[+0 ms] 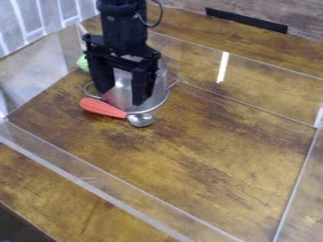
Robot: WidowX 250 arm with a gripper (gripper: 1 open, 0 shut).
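Observation:
My black gripper (121, 68) hangs over a steel pot (149, 93) at the upper middle of the camera view, its two fingers apart, covering much of the pot. A red-handled utensil (104, 107) with a silver head (140, 120) lies on the wooden table just below the pot. A pale green object (82, 62) sits at the upper left, partly hidden behind the gripper.
Clear plastic walls border the wooden table (209, 161) along the left, bottom and right. The middle and right of the table are free. A black strip lies at the upper right.

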